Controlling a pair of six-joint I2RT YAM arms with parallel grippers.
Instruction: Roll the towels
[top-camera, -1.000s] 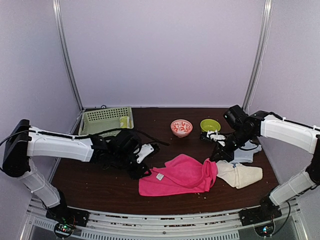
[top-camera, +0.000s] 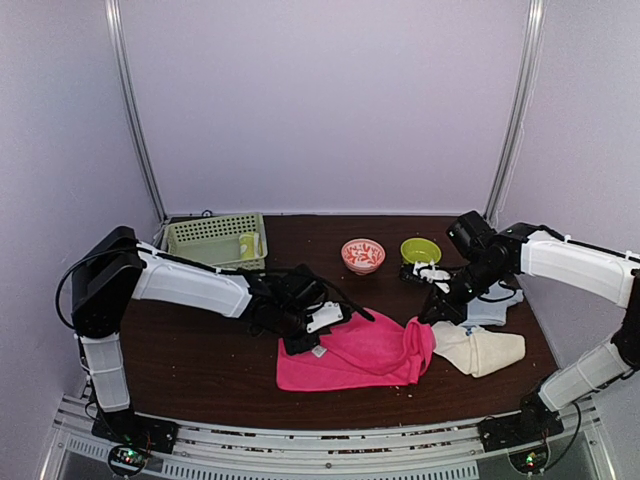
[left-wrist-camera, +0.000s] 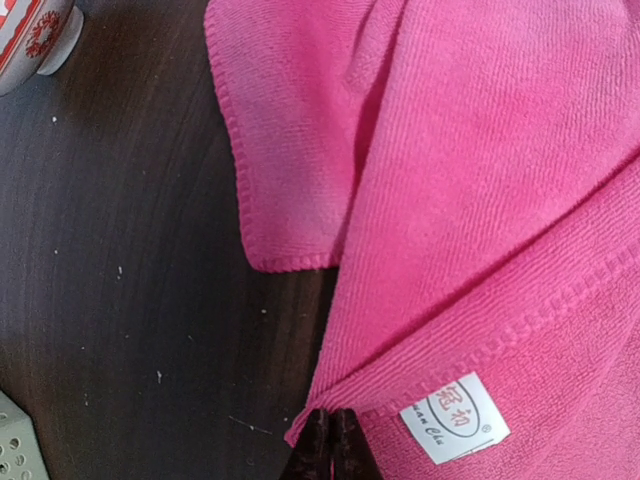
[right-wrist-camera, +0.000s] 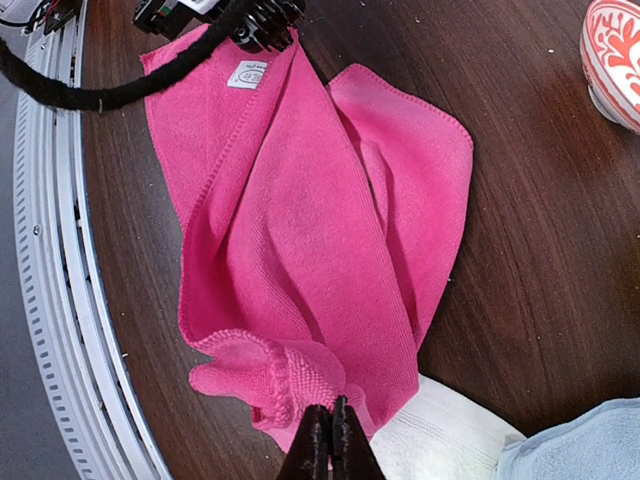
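A pink towel (top-camera: 345, 365) lies rumpled and partly folded on the dark table, its white label (left-wrist-camera: 450, 415) near the left end. My left gripper is shut at the folded edge beside that label, pinching at most a thin bit of cloth; I cannot tell for sure. My right gripper is shut at the bunched right end of the pink towel, cloth right at its fingertips. A cream towel (top-camera: 485, 350) lies under and right of that end, and a light blue towel (top-camera: 490, 312) sits behind it.
A pale green basket (top-camera: 200, 240) holding yellow items stands at the back left. A red patterned bowl (top-camera: 362, 255) and a green bowl (top-camera: 420, 250) stand at the back. Bare table shows left of the pink towel.
My left arm has moved right, bringing its gripper onto the pink towel's left part by the label. The right arm has stayed in place.
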